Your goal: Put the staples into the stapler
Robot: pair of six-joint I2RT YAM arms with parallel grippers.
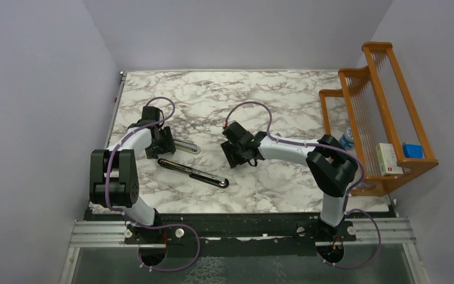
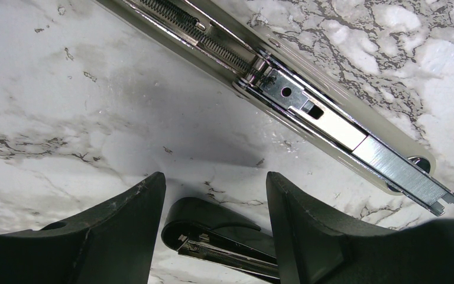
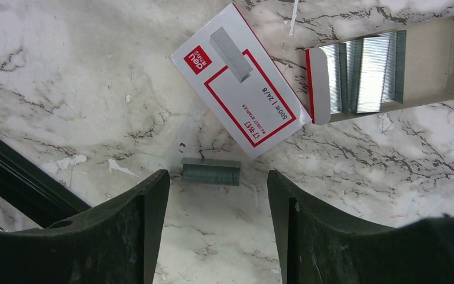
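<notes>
An opened stapler (image 2: 325, 106) with a beige-grey body shows its spring and metal channel in the left wrist view. My left gripper is open beside it, with empty space between its fingers. Farther off, in front of that gap, is the rounded end of a long black stapler (image 2: 213, 222), which stretches diagonally over the table (image 1: 195, 173). In the right wrist view, a short strip of staples (image 3: 211, 172) lies on the marble, between the fingertips of my open right gripper as seen from the camera; no finger is closed on it.
Past the strip lie a white-and-red staple box cover (image 3: 241, 83) and its inner tray (image 3: 428, 65) with several staple strips. A wooden rack (image 1: 384, 106) stands at the right, holding a white box (image 1: 388, 158) and a blue one (image 1: 412, 150). The table's back is clear.
</notes>
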